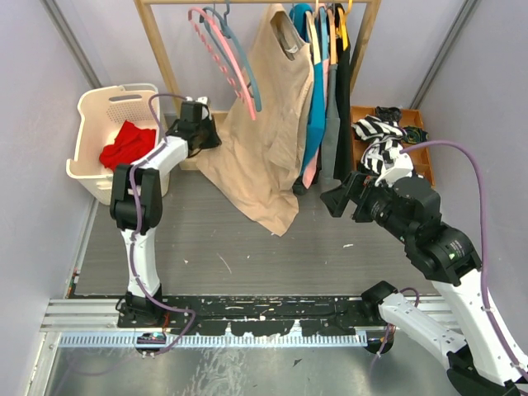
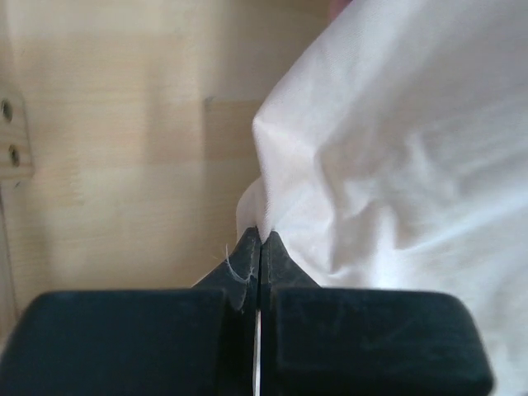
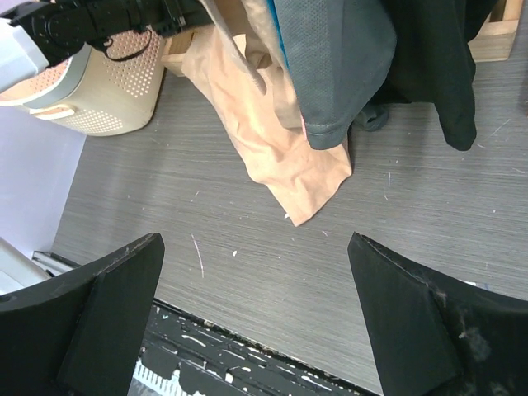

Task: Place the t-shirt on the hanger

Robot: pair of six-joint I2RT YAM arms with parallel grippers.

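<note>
A tan t-shirt (image 1: 268,136) hangs from the rack, its lower part spread down onto the grey floor; in the right wrist view the shirt's lower corner (image 3: 301,177) lies on the boards. My left gripper (image 1: 216,134) is at the shirt's left edge. In the left wrist view the left gripper is shut, with the pale cloth (image 2: 396,165) right at its fingertips and a fold pinched at the tips. Over the floor on the right, my right gripper (image 1: 342,198) stands open and empty, apart from the clothes. A pink hanger (image 1: 235,62) and a grey-blue hanger (image 1: 250,70) hang left of the shirt's neck.
Left of the rack stands a cream basket (image 1: 91,153) holding a red cloth (image 1: 129,147). Several other garments, among them a grey one (image 1: 331,124), hang to the right. A wooden box (image 1: 359,148) with striped clothes is at the right. The floor's middle is clear.
</note>
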